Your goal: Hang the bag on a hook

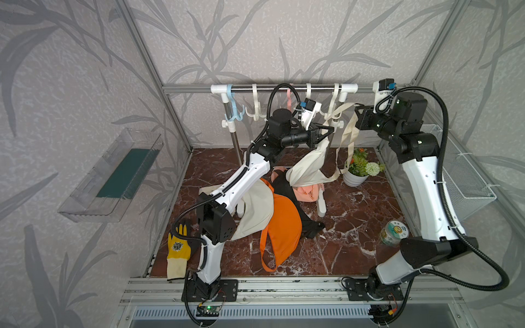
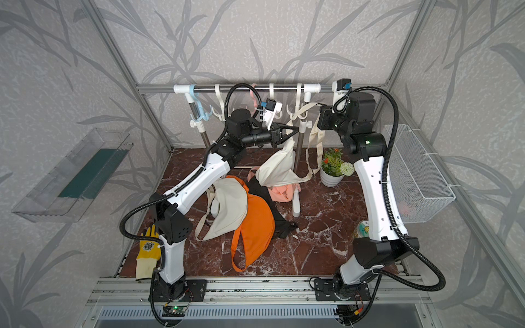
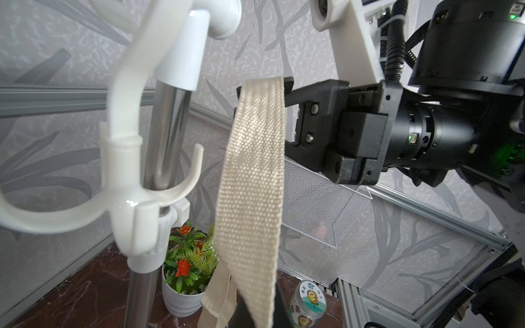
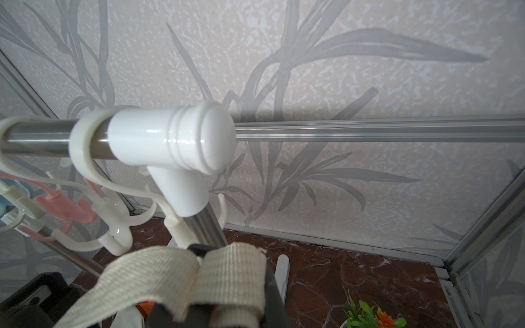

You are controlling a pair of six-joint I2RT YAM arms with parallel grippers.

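A cream bag (image 1: pixel 306 166) hangs beneath my left gripper (image 1: pixel 328 131), its body lifted partly off the table; the left gripper is shut on it. My right gripper (image 2: pixel 323 116) is shut on the bag's cream strap (image 3: pixel 251 180), raised at the rack's right end. In the left wrist view the strap runs down beside a white hook (image 3: pixel 128 207). The right wrist view shows the looped strap (image 4: pixel 229 273) in front of and below the rack's white end fitting (image 4: pixel 169 136).
Other hooks hang along the rail (image 1: pixel 273 88). Orange (image 1: pixel 284 229), black, pink and cream bags lie below. A plant pot (image 1: pixel 353 177), a jar (image 1: pixel 394 232) and wall baskets (image 2: pixel 87 175) stand at the sides.
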